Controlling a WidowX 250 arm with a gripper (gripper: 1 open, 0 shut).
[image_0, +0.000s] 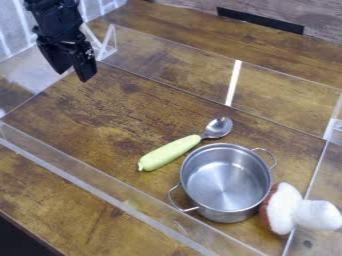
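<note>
My black gripper (80, 68) hangs at the upper left over the wooden table, away from the objects; whether its fingers are open or shut is too small to tell. A pale green squash-like object (167, 152) lies in the lower middle, with a metal spoon (217, 128) just above its right end. To their right stands an empty steel pot (225, 180) with two handles. At the lower right, white-topped objects (314, 215), one with red showing, lie beside the pot.
Clear low walls (94, 165) border the work area. The wooden table (127, 105) is bare across its middle and left. A white strip (234, 82) lies toward the back right.
</note>
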